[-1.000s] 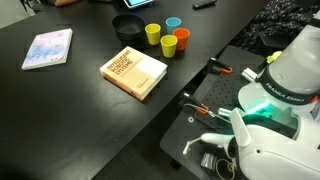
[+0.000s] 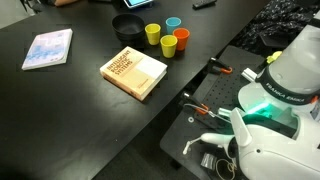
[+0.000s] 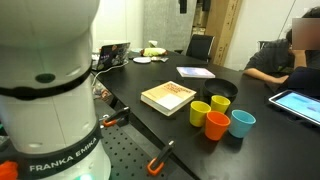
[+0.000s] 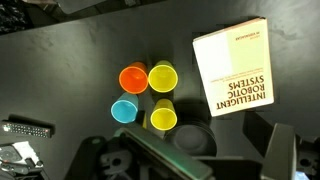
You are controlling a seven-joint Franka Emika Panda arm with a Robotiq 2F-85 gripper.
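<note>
In the wrist view, my gripper shows at the bottom edge with its two dark fingers wide apart and nothing seen between them. Beyond it stand two yellow cups [image 4: 163, 76], an orange cup [image 4: 133, 78] and a blue cup [image 4: 125, 108], grouped closely. A black bowl [image 4: 195, 136] sits beside the nearer yellow cup, partly covered by a finger. To the right lies a thick cream book [image 4: 234, 66] lettered "Intelligent Robotic Systems". Exterior view 1 has the same cups and bowl [image 2: 129, 27] behind the book [image 2: 133, 73]; the gripper is outside both exterior views.
A pale thin book [image 2: 48, 48] lies at the table's far left. Behind the cups is a tablet [image 3: 297, 105]. A dark remote [image 4: 27, 129] lies beyond the blue cup. The dark tabletop [image 2: 60, 120] is clear at the front left. A person [image 3: 285, 60] sits behind the table.
</note>
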